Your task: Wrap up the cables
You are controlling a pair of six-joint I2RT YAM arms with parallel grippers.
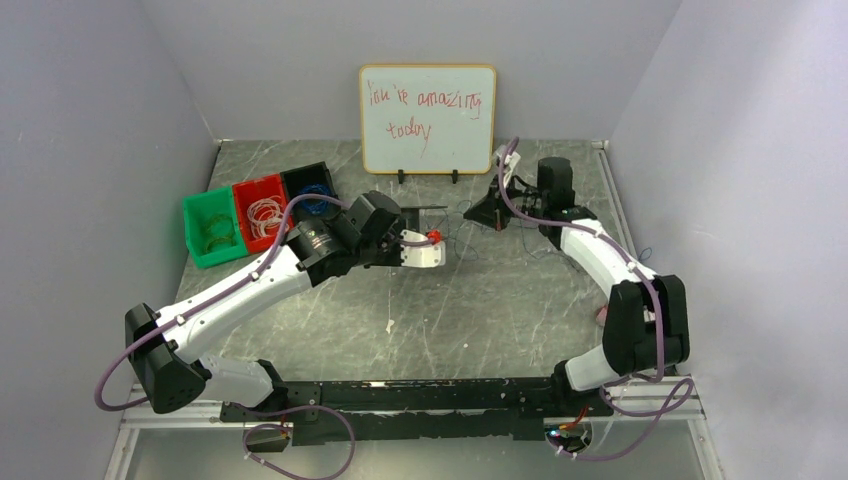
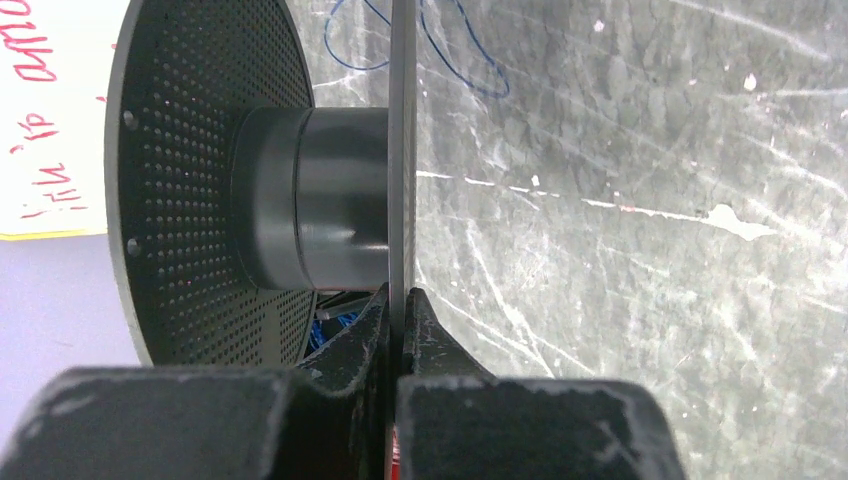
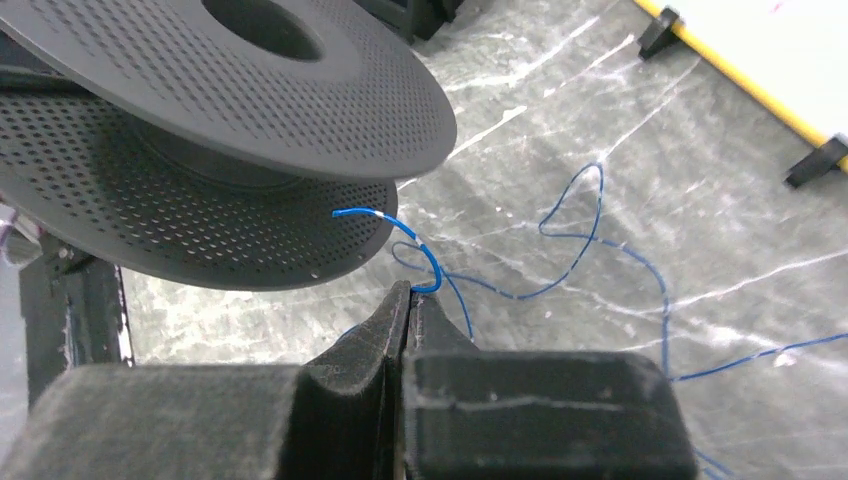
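Observation:
A dark perforated spool (image 2: 180, 200) is held by my left gripper, shut on its rim; the spool's drum (image 2: 342, 200) faces the left wrist view. My right gripper is shut, with a blue cable (image 3: 375, 212) at its fingertips, the short free end arching toward the spool's lower flange. In the right wrist view it is just below and right of the spool (image 3: 300, 120). More blue cable (image 3: 660, 280) lies in loops on the grey table beneath.
Green (image 1: 210, 250), red (image 1: 255, 190) and black (image 1: 300, 175) bins with cables stand at the left. A whiteboard (image 1: 428, 110) stands at the back. The table's front middle (image 1: 460, 330) is clear.

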